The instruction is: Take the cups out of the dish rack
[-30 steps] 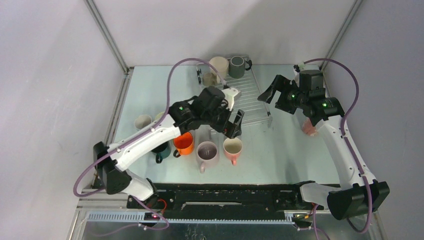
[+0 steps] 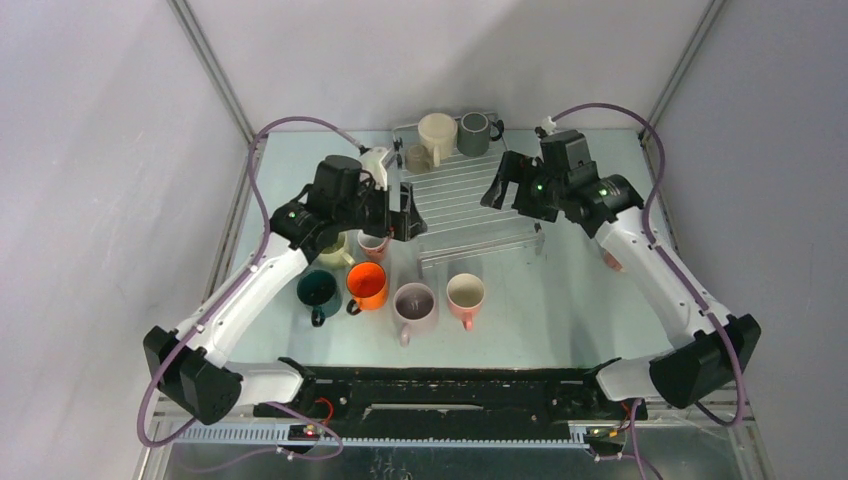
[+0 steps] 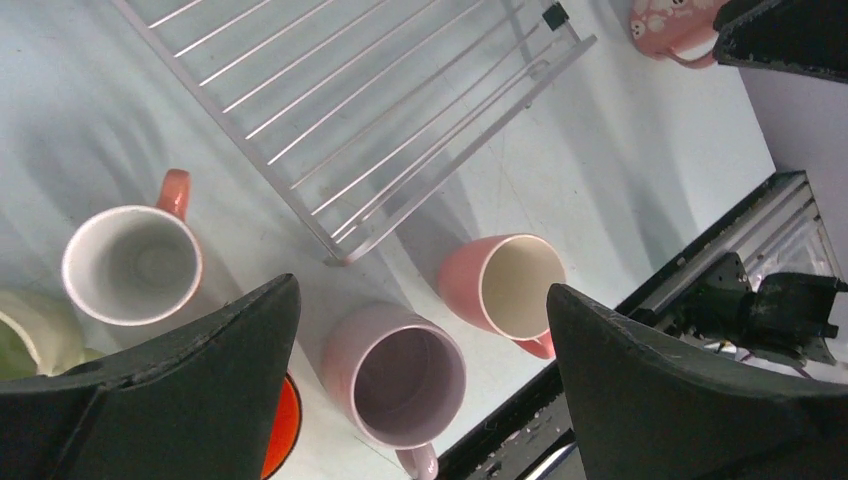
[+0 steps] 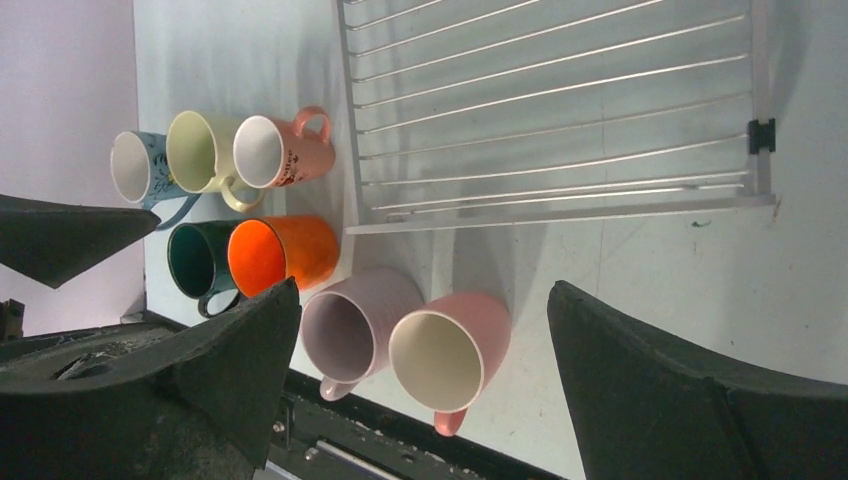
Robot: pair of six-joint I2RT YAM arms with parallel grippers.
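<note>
At the back of the wire dish rack (image 2: 465,205) stand a cream cup (image 2: 437,128), a dark grey cup (image 2: 474,138) and a smaller tan cup (image 2: 419,159). My left gripper (image 2: 401,212) hovers near the rack's left side, open and empty. Across from it, over the right side, my right gripper (image 2: 514,196) is also open and empty. On the table in front are a mauve cup (image 2: 415,309), a pink cup (image 2: 466,296), an orange cup (image 2: 367,287) and a dark green cup (image 2: 319,291).
Left of the rack, a small pink cup (image 4: 292,152), a pale yellow cup (image 4: 203,150) and a blue patterned cup (image 4: 150,170) stand close together. Another patterned pink cup (image 3: 672,24) is at the right. The front right table is clear.
The left gripper has moved left and back, away from above the pink cup toward the rack's left side. My right gripper has shifted left over the rack's right side. The visible cups have not moved.
</note>
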